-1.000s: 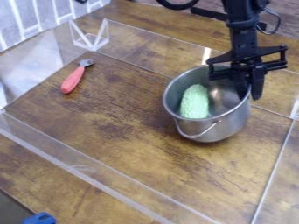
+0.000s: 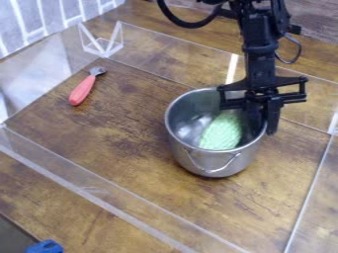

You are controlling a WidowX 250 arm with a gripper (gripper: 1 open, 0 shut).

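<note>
A steel pot (image 2: 199, 153) with a wire handle stands on the wooden table, right of the middle. Inside it lies a pale green textured oblong object (image 2: 224, 128). My black gripper (image 2: 260, 119) is low over the pot's right side, at the rim; its fingertips are dark and partly hidden there, so what is between them cannot be made out.
A red-handled utensil (image 2: 82, 89) lies at the upper left. A blue object (image 2: 45, 246) shows at the lower left edge. Clear plastic panels border the table. The table's left and front middle are otherwise clear.
The pot has shifted left over the last second and now sits less tilted. My gripper has come down and toward the front along with it.
</note>
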